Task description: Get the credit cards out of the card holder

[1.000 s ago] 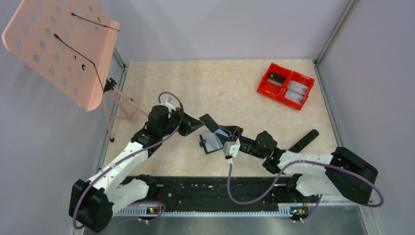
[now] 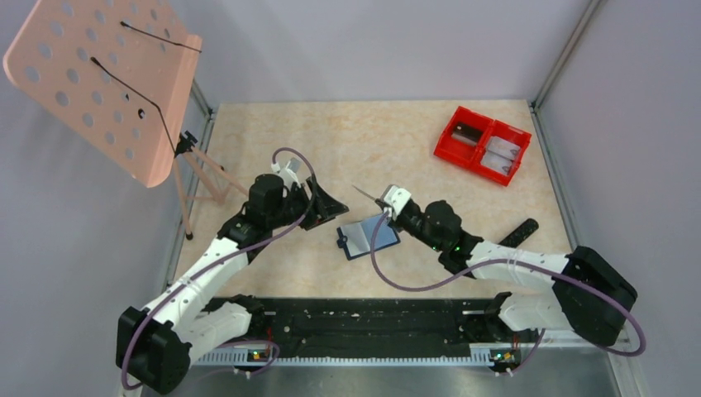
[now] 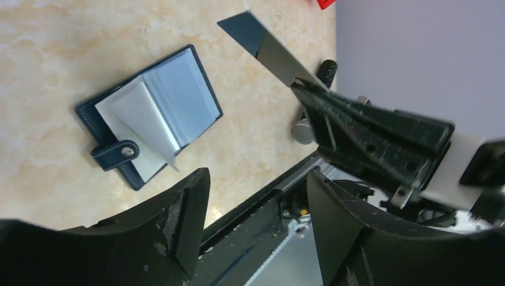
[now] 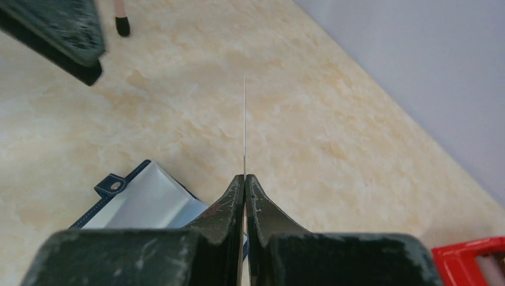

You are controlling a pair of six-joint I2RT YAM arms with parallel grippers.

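Note:
In the left wrist view a dark blue card holder [image 3: 95,119] lies unfolded on the table, its snap strap at one end and pale inner flaps [image 3: 181,89] showing. Above the table my right gripper is shut on a thin card [image 4: 244,119], which appears edge-on as a line straight ahead of the fingertips. From the left wrist view that same card [image 3: 277,53] shows a dark part and a greyish part. My left gripper is open and empty, just to the left of the holder in the top view [image 2: 335,207].
A red two-compartment box [image 2: 450,150] at the back right holds a dark card on one side and pale cards on the other. A black cylinder [image 2: 518,233] lies at the right. The table's back middle is clear.
My left gripper was closed at the card's far end and now stands open, apart from it. The right gripper has rotated, turning the card edge-on to the top camera.

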